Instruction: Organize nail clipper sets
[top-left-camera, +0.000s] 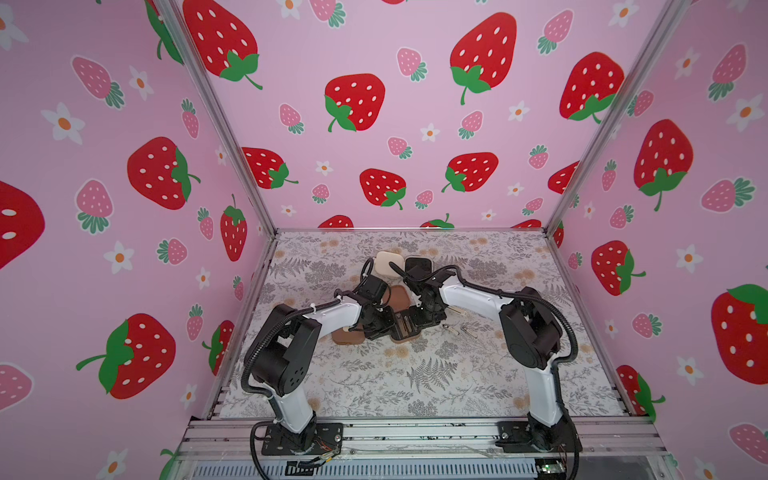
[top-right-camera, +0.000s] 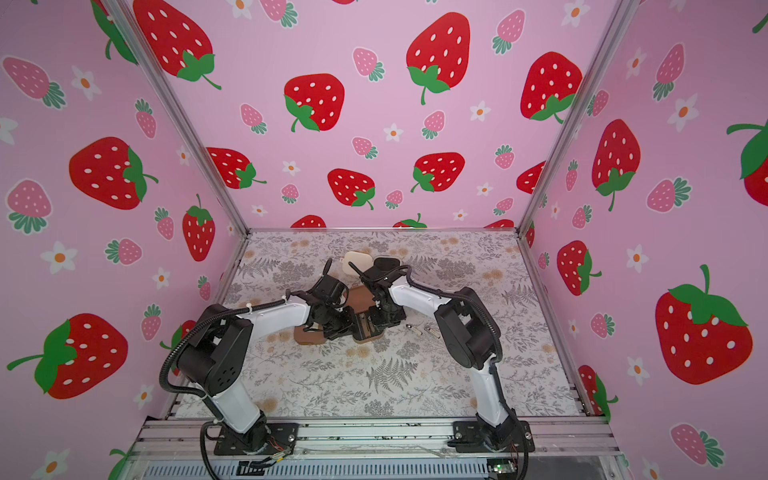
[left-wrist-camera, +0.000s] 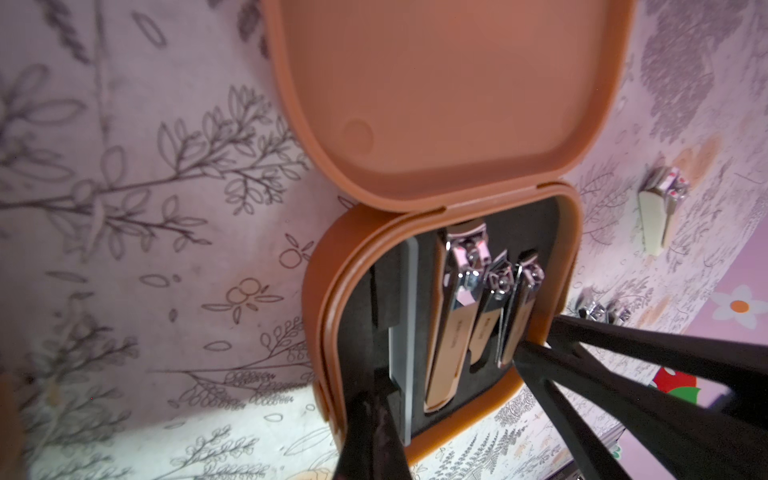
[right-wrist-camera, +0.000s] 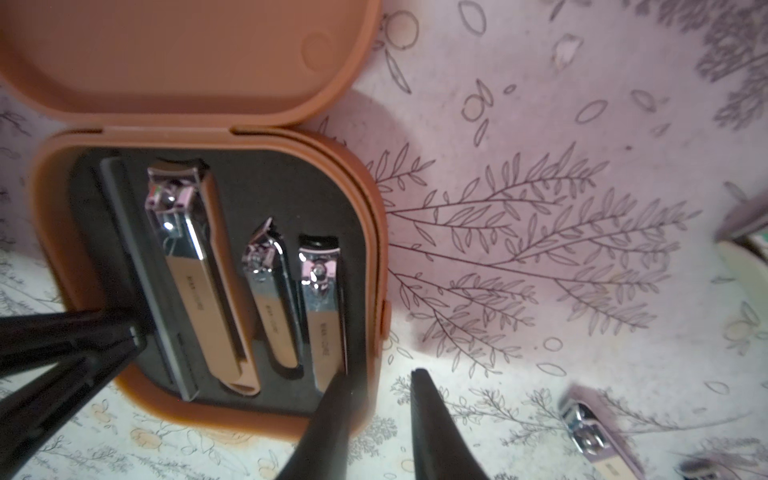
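An open brown case (right-wrist-camera: 376, 240) lies with its lid (left-wrist-camera: 456, 96) folded back. Its dark insert holds a large clipper (right-wrist-camera: 200, 296), two smaller clippers, a slim one (right-wrist-camera: 276, 312) and a straight one (right-wrist-camera: 324, 320), and a long grey file (right-wrist-camera: 148, 272) along the left side. My left gripper is shut over the case's left part, its tips close to the file; nothing clearly shows between them. At the case's front right corner, my right gripper stands partly open, one finger over the rim near the straight clipper and the other outside, the case's right wall between.
Behind stand a cream case (top-left-camera: 389, 264) and a black case (top-left-camera: 418, 264). Another brown case (top-left-camera: 348, 337) lies left, partly under the left arm. Loose clippers (right-wrist-camera: 600, 444) are scattered on the right. The table's front is clear.
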